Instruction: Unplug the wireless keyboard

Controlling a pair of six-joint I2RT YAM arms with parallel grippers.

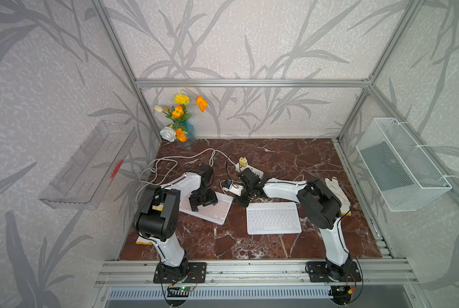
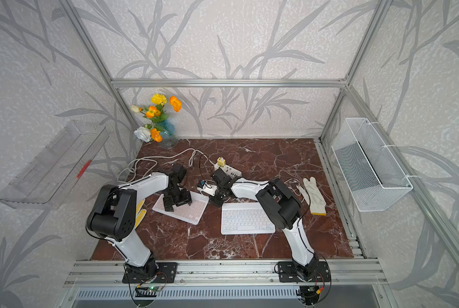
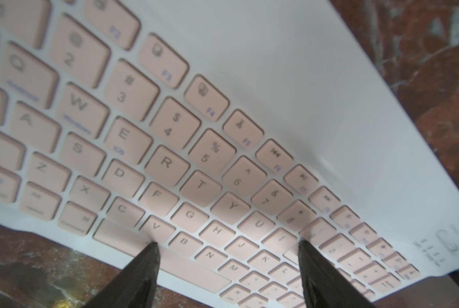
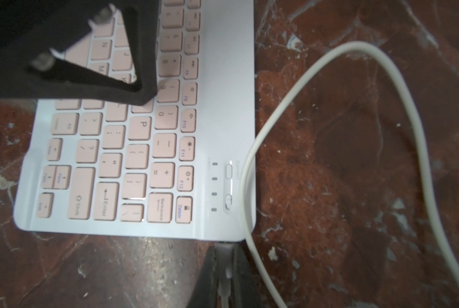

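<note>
The pink-keyed white keyboard [image 1: 215, 210] lies at the left of the table. My left gripper hangs low over its keys, fingers apart, nothing visible between them. In the right wrist view a grey cable plug [image 4: 225, 259] sits at the end edge of this keyboard [image 4: 224, 123], with my right gripper shut on it. A white cable [image 4: 403, 92] loops beside the keyboard and over its corner.
A second white keyboard [image 1: 273, 220] lies at the front centre-right. A power strip [image 2: 232, 172] stands behind the right gripper, with cables at back left. A flower vase [image 1: 186, 141] is at back left, gloves [image 2: 314, 195] at right.
</note>
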